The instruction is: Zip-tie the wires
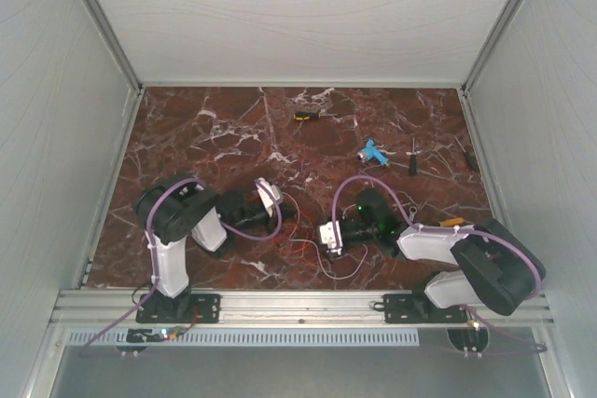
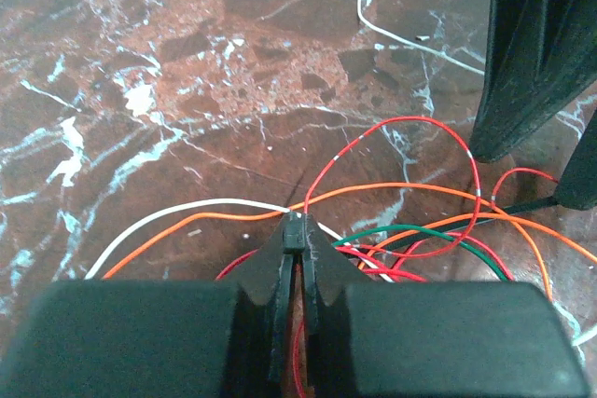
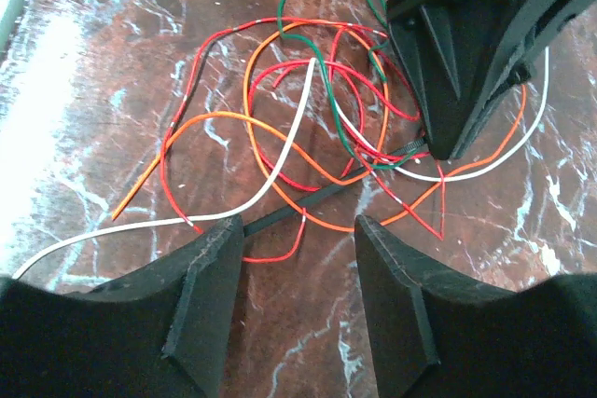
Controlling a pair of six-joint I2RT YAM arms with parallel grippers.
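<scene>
A loose tangle of red, orange, green and white wires (image 3: pixel 345 118) lies on the table between the two grippers. A thin black zip tie (image 3: pixel 326 195) runs through the tangle, one end by the left fingertips and its tail reaching between the right fingers. My left gripper is shut at the wires, its tips together; whether the tie or a wire is pinched there cannot be made out. My right gripper is part open, with the tail close to its left finger (image 3: pixel 229 240) and a gap to the other.
A blue tool (image 1: pixel 373 153) lies at the back right, near a screwdriver (image 1: pixel 412 160). Another yellow-and-black tool (image 1: pixel 306 116) is at the back. A long white wire (image 1: pixel 340 277) loops toward the front edge. The left of the table is clear.
</scene>
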